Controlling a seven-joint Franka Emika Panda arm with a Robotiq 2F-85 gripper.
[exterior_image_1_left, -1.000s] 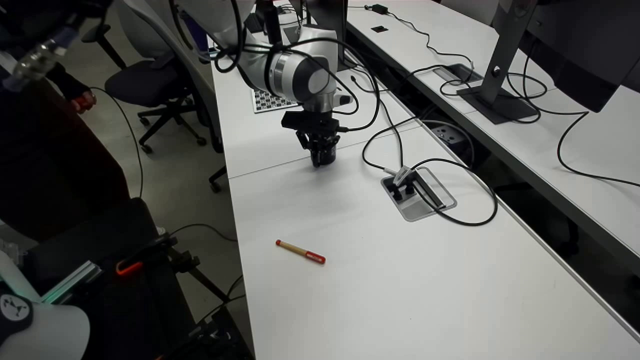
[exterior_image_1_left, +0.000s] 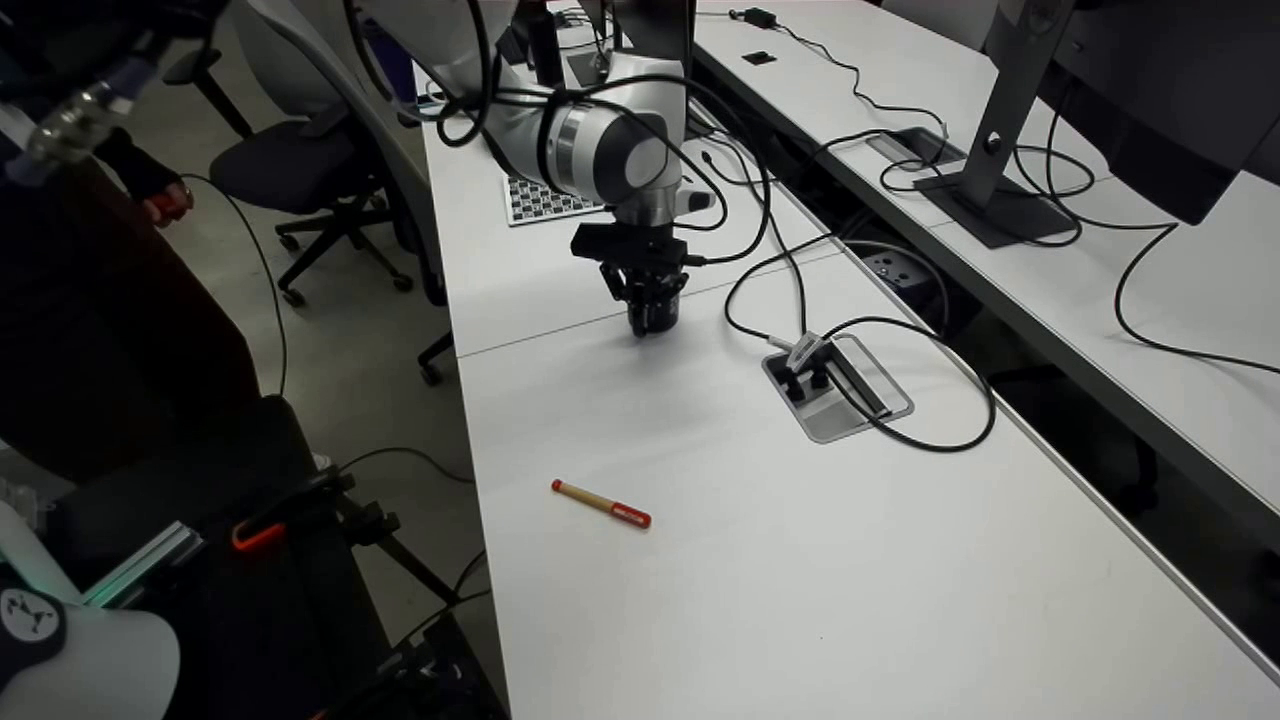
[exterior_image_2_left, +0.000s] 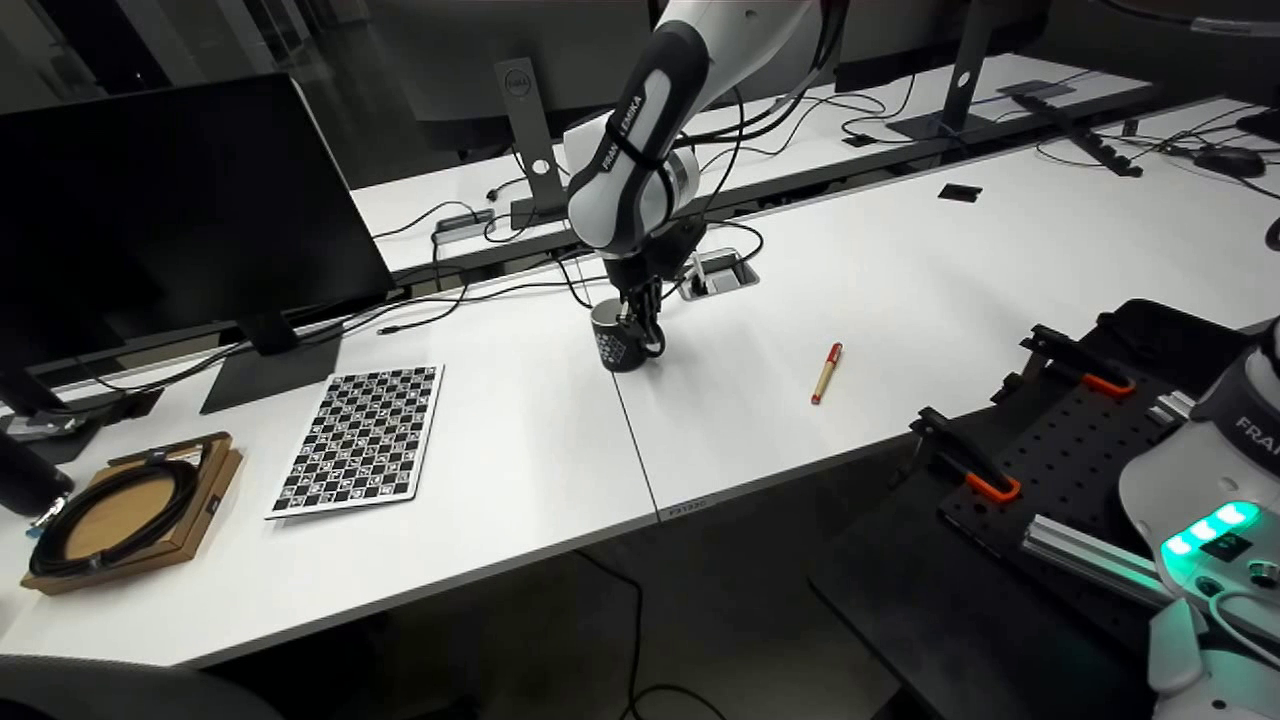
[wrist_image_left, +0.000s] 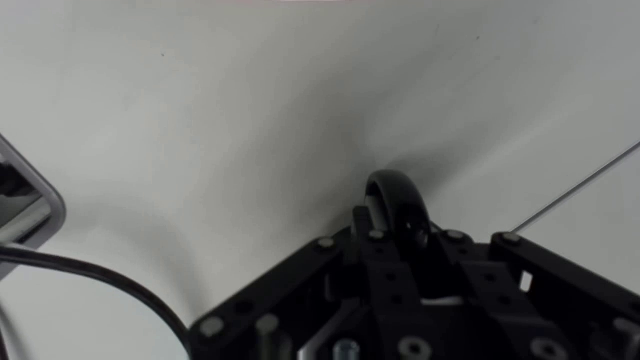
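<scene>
A dark mug (exterior_image_2_left: 615, 344) with a pale pattern stands upright, apparently on the white table at the seam between two tabletops. Its curved black handle (wrist_image_left: 397, 189) rises between the fingertips in the wrist view. My gripper points down and is shut on that handle. From the first exterior view, the gripper (exterior_image_1_left: 649, 288) largely covers the mug (exterior_image_1_left: 666, 316). A wooden marker (exterior_image_1_left: 600, 503) with red ends lies on the table, well apart from the gripper.
A metal-framed socket recess (exterior_image_1_left: 836, 420) with looping black cables lies near the mug. The checkered board (exterior_image_2_left: 363, 434), a monitor (exterior_image_2_left: 180, 216) and a box with a coiled cable (exterior_image_2_left: 222, 480) occupy the other tabletop. Around the marker the table is bare.
The gripper and the mug have shifted slightly to the right in the first exterior view. The marker is in the same place.
</scene>
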